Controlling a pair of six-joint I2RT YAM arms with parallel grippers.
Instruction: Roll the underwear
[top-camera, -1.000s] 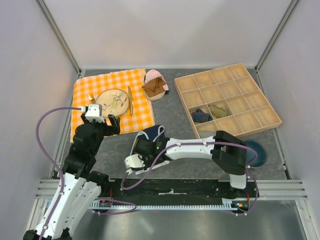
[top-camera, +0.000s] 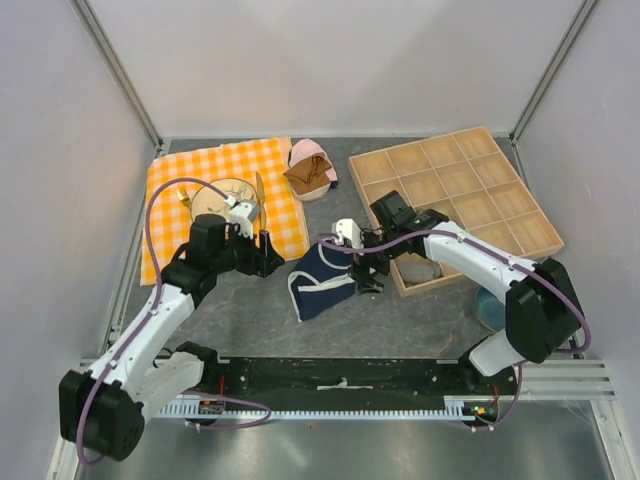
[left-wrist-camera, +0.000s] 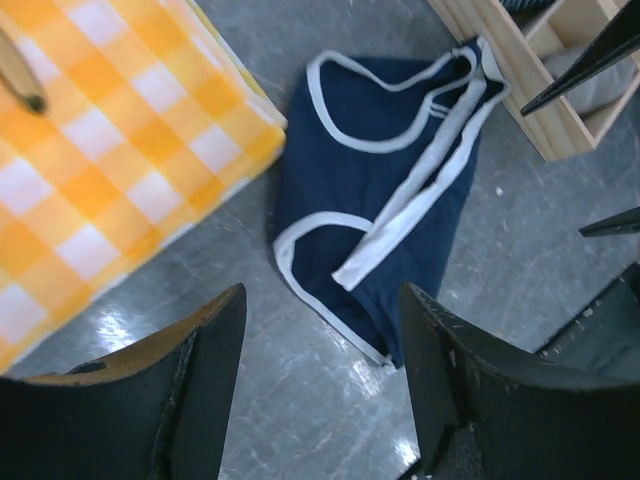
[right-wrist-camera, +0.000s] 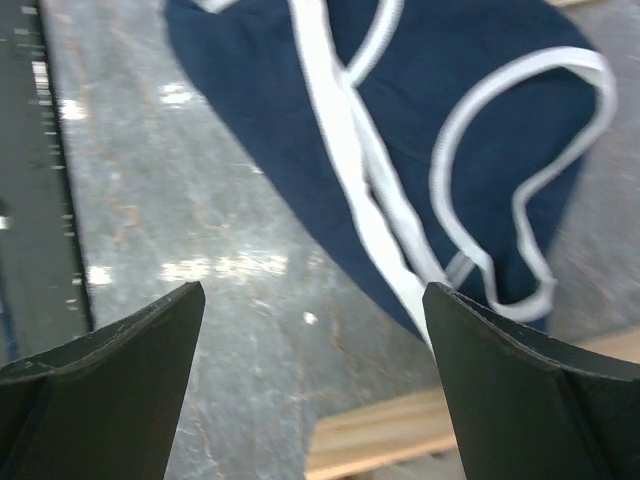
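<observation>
Navy underwear with white bands (top-camera: 318, 296) lies flat, folded over itself, on the grey tabletop between the arms; the left wrist view shows it (left-wrist-camera: 360, 150) beside the checkered mat, and the right wrist view shows its long white strips (right-wrist-camera: 350, 170). Just left of it in the top view, my left gripper (top-camera: 262, 255) is part open and empty. At its right end, near the box, my right gripper (top-camera: 362, 276) hangs open above the cloth, nothing between its fingers.
A wooden compartment box (top-camera: 465, 170) fills the back right. An orange checkered mat (top-camera: 170, 170) with a plate, knife and fork is back left; a basket of cloths (top-camera: 310, 175) stands behind. A blue bowl (top-camera: 490, 310) sits at right. Front tabletop is clear.
The right arm has swung from the front centre back and rightward. My left gripper has moved right toward the underwear, which now lies a little further right in a changed shape.
</observation>
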